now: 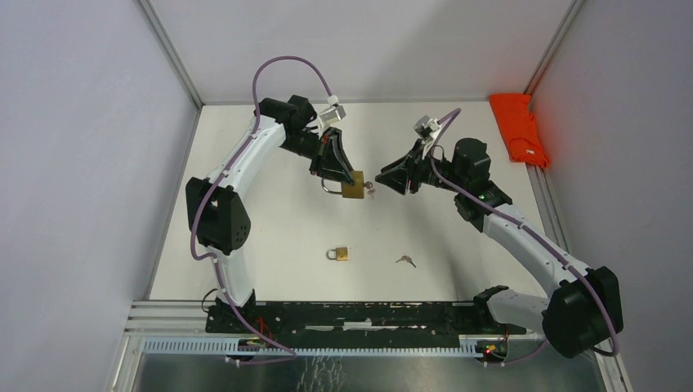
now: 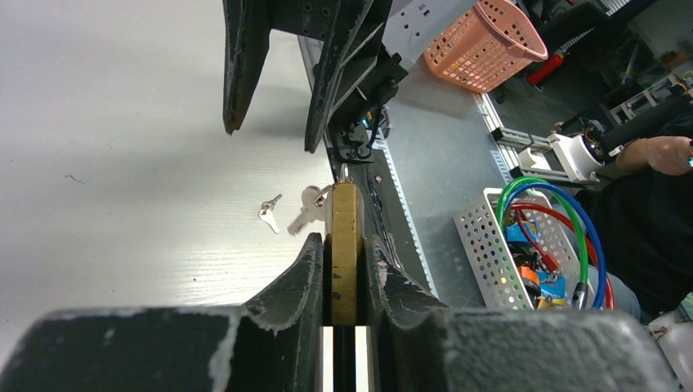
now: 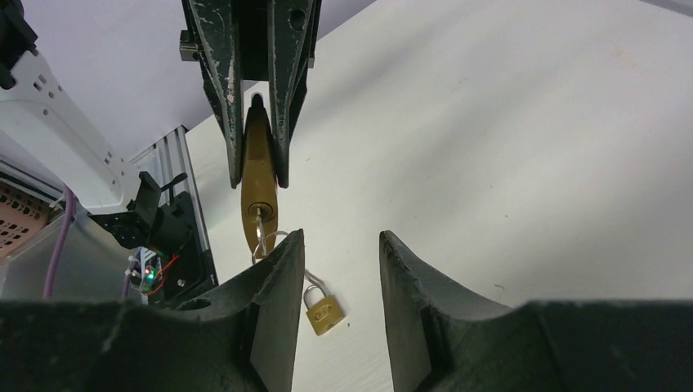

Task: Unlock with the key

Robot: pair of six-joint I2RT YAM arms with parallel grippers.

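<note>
A large brass padlock (image 1: 352, 190) is clamped in my left gripper (image 1: 350, 181), held above the table with its shackle (image 1: 330, 191) toward the left. Whether the shackle is locked cannot be told. A key (image 3: 261, 232) sits in the keyhole in the padlock's end. From its ring hangs another key (image 2: 307, 211), slightly blurred in the left wrist view. My right gripper (image 1: 391, 183) stands open, a short way right of the key, touching neither key nor lock. Only background shows between its fingers in the right wrist view.
A small brass padlock (image 1: 342, 254) lies on the table nearer the front. To its right lie small keys (image 1: 406, 260). An orange cloth (image 1: 519, 129) rests at the back right corner. Much of the white table (image 1: 245, 269) is bare.
</note>
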